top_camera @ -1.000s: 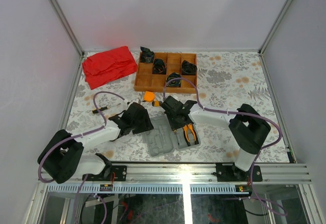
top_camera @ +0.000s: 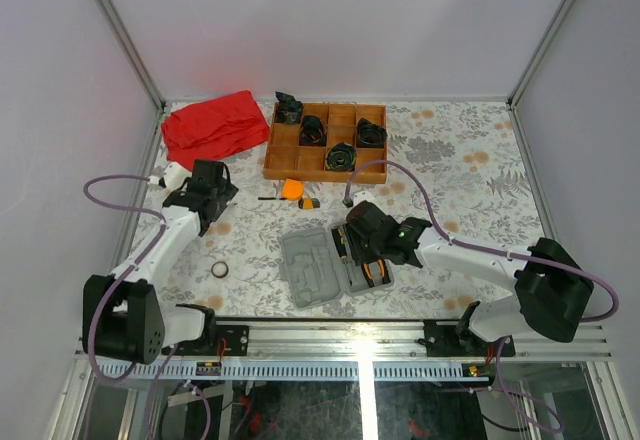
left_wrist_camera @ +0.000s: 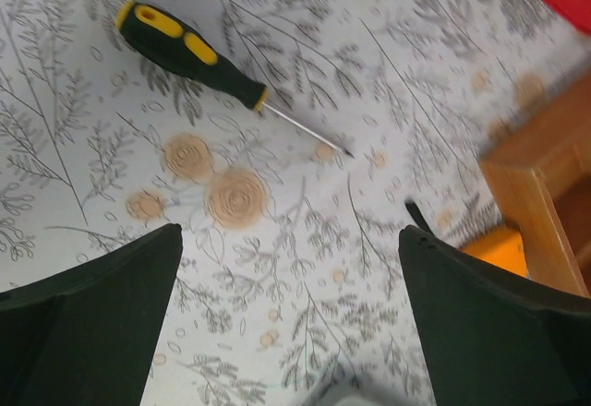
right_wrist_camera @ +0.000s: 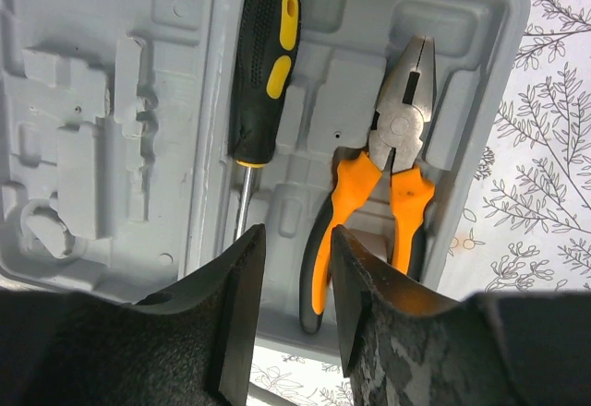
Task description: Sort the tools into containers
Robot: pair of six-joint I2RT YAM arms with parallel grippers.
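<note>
A grey tool case (top_camera: 312, 268) lies open at the table's front. Its right half holds a yellow-black screwdriver (right_wrist_camera: 263, 74) and orange-handled pliers (right_wrist_camera: 402, 129), both seated in the tray. Above that half hangs my right gripper, part open, its fingers over the pliers' handles with nothing visible between them. On the left of the table my left gripper is open and empty. In the left wrist view a second yellow-black screwdriver (left_wrist_camera: 189, 51) lies on the table beyond its fingers.
A wooden compartment box (top_camera: 328, 176) with several black cable coils stands at the back. In front of it lie an orange tape measure (top_camera: 309, 203) and an orange-and-black tool (top_camera: 292, 189). Red cloth (top_camera: 215, 128) and a tape ring (top_camera: 220, 269) are at left.
My left gripper has moved left and back, away from the case toward the loose screwdriver. My right gripper has shifted right and forward, over the case's right half.
</note>
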